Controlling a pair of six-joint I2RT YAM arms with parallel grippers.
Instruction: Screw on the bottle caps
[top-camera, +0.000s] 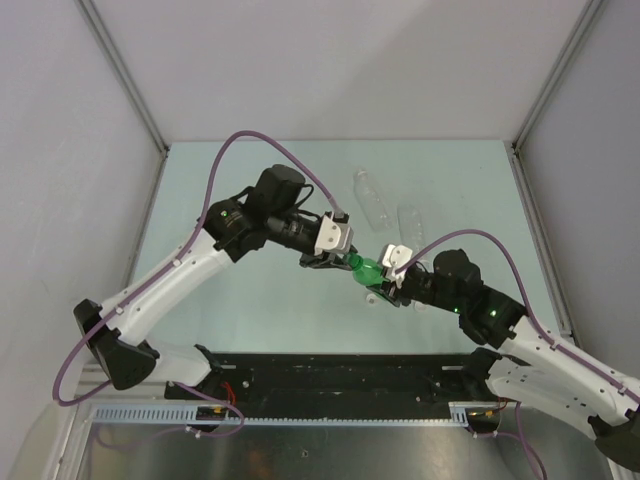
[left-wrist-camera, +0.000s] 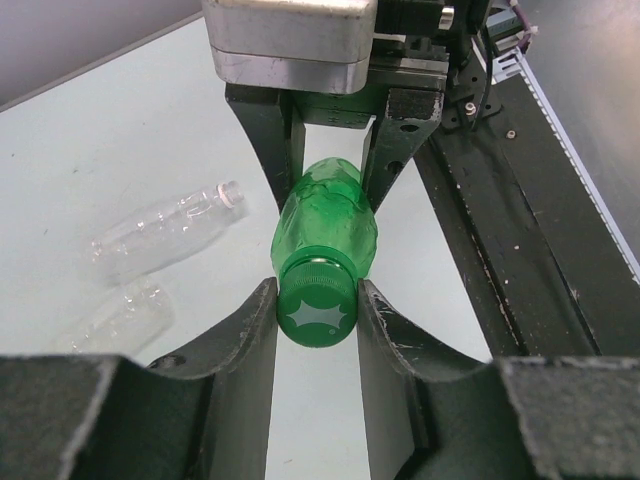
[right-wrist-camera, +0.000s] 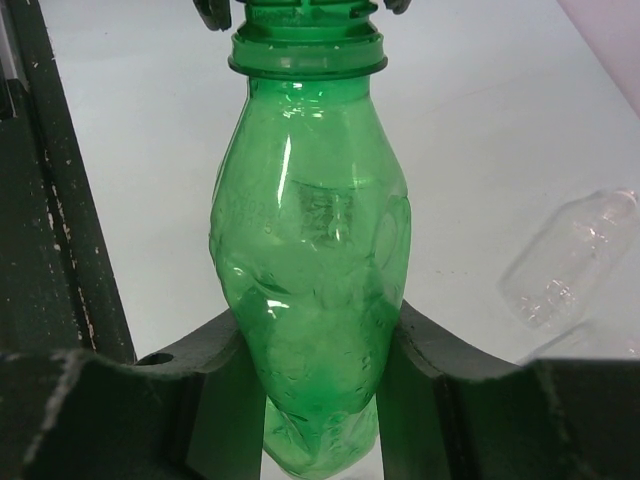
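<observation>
A green plastic bottle (top-camera: 367, 272) is held horizontally between both grippers over the table. My left gripper (top-camera: 344, 255) is shut on its green cap (left-wrist-camera: 316, 305) at the bottle's neck end. My right gripper (top-camera: 388, 285) is around the bottle's body (right-wrist-camera: 310, 240); in the right wrist view its fingers press against the lower part, which looks dented.
Two clear bottles (top-camera: 372, 200) (top-camera: 412, 225) lie on the table (top-camera: 220, 310) behind the grippers. A few small pale pieces lie near the green bottle. The table's left part is clear.
</observation>
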